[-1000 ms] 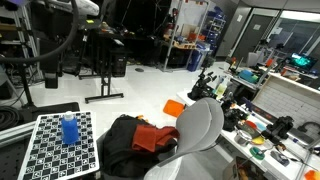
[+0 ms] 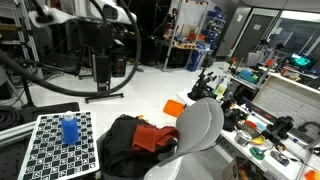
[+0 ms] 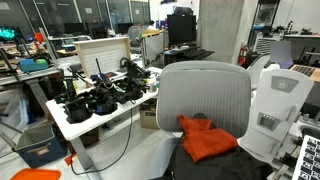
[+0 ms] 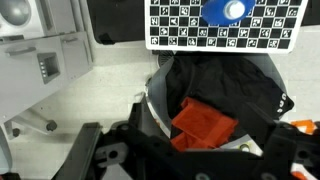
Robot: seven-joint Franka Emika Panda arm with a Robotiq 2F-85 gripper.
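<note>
A red cloth (image 2: 153,136) lies crumpled on black fabric (image 2: 121,133) on the seat of a grey chair (image 2: 203,127). The same red cloth (image 3: 207,141) shows in front of the chair's mesh back in exterior view 2. To the left, a blue bottle (image 2: 70,128) stands upright on a checkered board (image 2: 45,152). My gripper (image 2: 110,74) hangs open in the air, high above the chair and board. In the wrist view its fingers (image 4: 118,148) reach in from the bottom edge, wide apart, and the red cloth (image 4: 204,122) appears below, between them. Nothing is held.
A white table (image 2: 285,104) with many dark tools and gadgets runs along the right. An orange box (image 2: 173,108) sits on the floor behind the chair. A white cabinet (image 3: 277,115) stands beside the chair. Open floor lies behind the checkered board.
The arm has swung right and come further into exterior view 1, bringing the gripper from the left edge towards the chair. The cloth, bottle and board have stayed put.
</note>
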